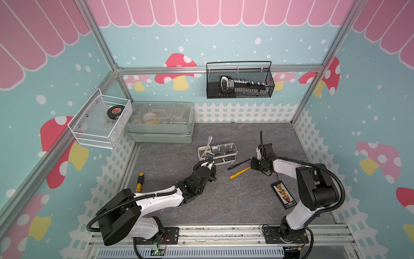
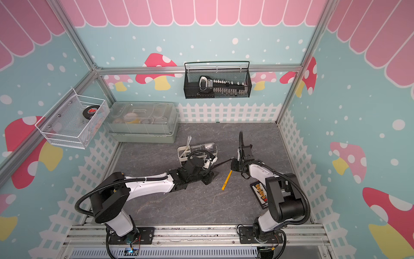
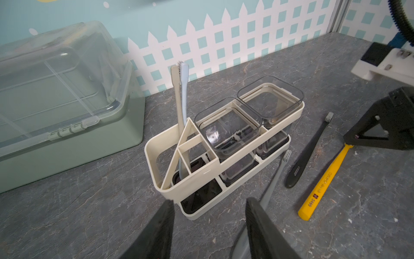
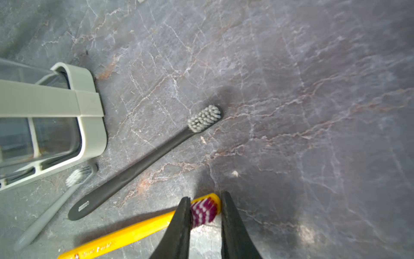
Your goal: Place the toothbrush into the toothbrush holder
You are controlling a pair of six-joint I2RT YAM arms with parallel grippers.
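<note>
In the left wrist view, the cream toothbrush holder [image 3: 213, 170] stands upright with a beige toothbrush [image 3: 176, 86] and a pale blue one [image 3: 184, 79] in its left section. My left gripper is open and empty before it. A yellow toothbrush [image 4: 129, 233] lies on the table; its purple-and-white bristled head is between the parted fingertips of my right gripper. Whether both fingers touch it is unclear. A black toothbrush [image 4: 146, 163] and a grey one [image 4: 54, 207] lie between the yellow brush and the holder.
A green lidded box [image 1: 159, 137] stands back left. A black tray of small parts [image 1: 283, 194] lies near the right arm, and a yellow-black tool [image 1: 140, 182] rests far left. The front middle of the table is clear.
</note>
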